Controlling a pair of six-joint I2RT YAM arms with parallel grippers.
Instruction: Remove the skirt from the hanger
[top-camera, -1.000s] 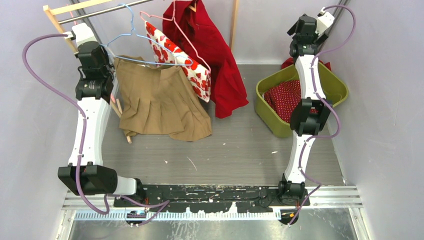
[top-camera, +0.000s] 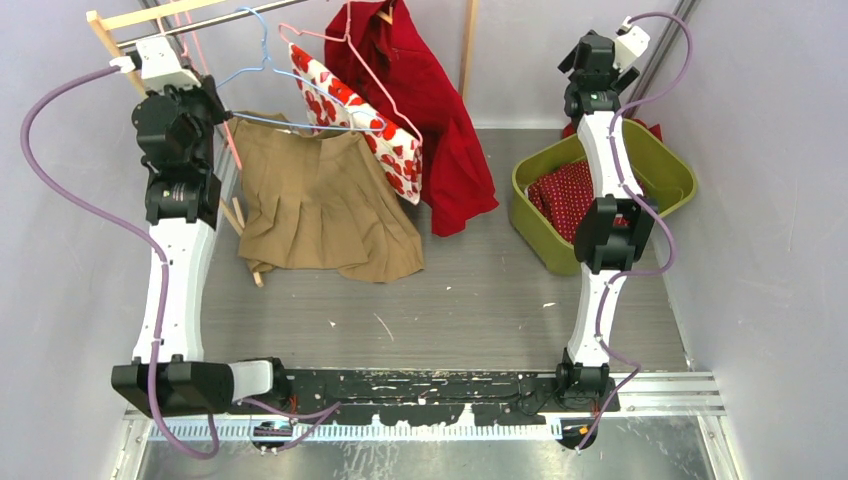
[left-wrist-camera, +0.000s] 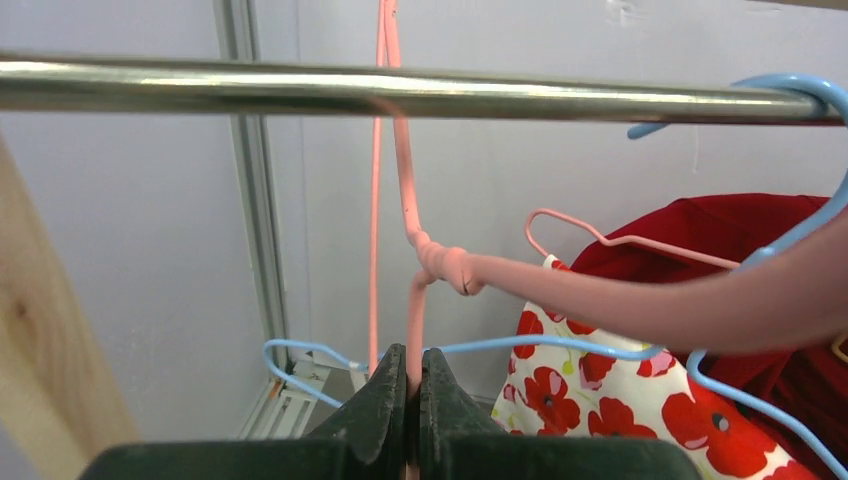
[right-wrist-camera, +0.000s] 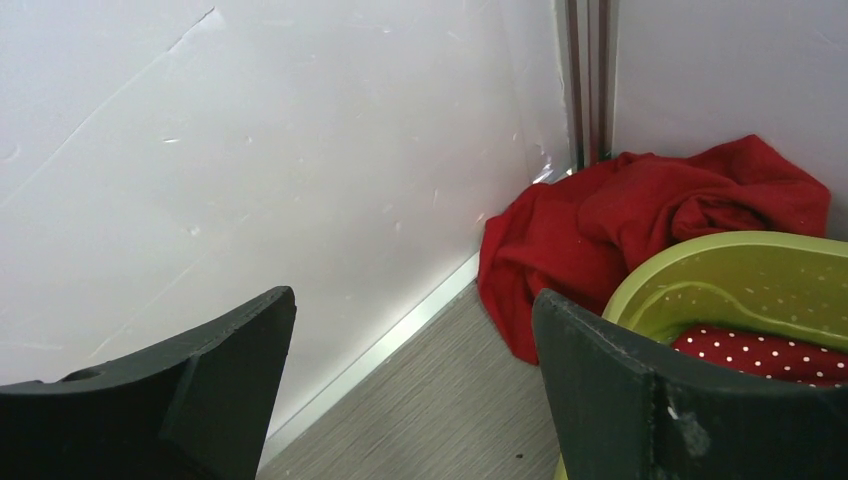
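Observation:
A pink hanger (left-wrist-camera: 408, 190) with no garment visible on it is held up off the rail at the left. My left gripper is shut on the hanger's thin wire, just below the twisted neck. Over the bin's far side, my right gripper stands open with nothing between its fingers. A tan pleated skirt (top-camera: 320, 205) hangs from a blue hanger (top-camera: 300, 75). Dark red dotted cloth (top-camera: 563, 200) lies in the green bin (top-camera: 537, 248); whether it is a skirt I cannot tell.
The metal rail (left-wrist-camera: 560, 98) crosses close in front of the left gripper. Floral cloth (top-camera: 395, 165) and a red garment (top-camera: 450, 150) hang to its right. Crumpled red cloth (right-wrist-camera: 640, 205) lies on the floor behind the bin. Mid-floor is bare.
The pink hanger there has shifted. The right gripper has drifted slightly left. The hanging clothes have barely moved.

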